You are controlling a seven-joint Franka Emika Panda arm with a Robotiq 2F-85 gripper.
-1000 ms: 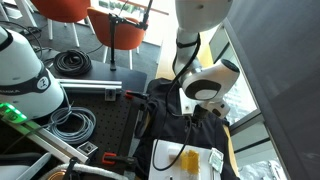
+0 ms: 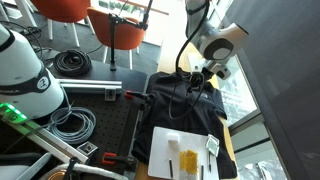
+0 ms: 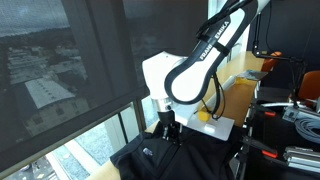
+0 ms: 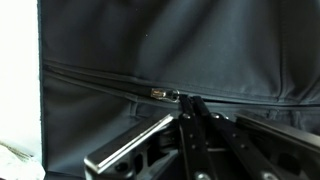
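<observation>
Black cloth with a zipper, perhaps a jacket or bag [image 2: 160,125], lies spread on the table; its dark fabric [image 3: 140,160] also shows in exterior view 2. In the wrist view a metal zipper slider [image 4: 162,94] sits on the zipper line [image 4: 100,84] running across the fabric. My gripper is shut right beside the slider, with the small pull tab apparently between its fingertips; the dark fingers hide most of the tab. From outside, the gripper [image 2: 197,80] is low against the far part of the cloth.
A white sheet [image 2: 165,165] holding a yellow item [image 2: 188,161] and several small objects lies at the near end. A window wall [image 3: 60,100] runs close along one side. Another white arm [image 2: 25,80] and coiled cables [image 2: 72,126] stand at left.
Over the last second my arm and gripper have moved along the cloth, away from the white sheet toward the far end. More of the sheet and near fabric is uncovered.
</observation>
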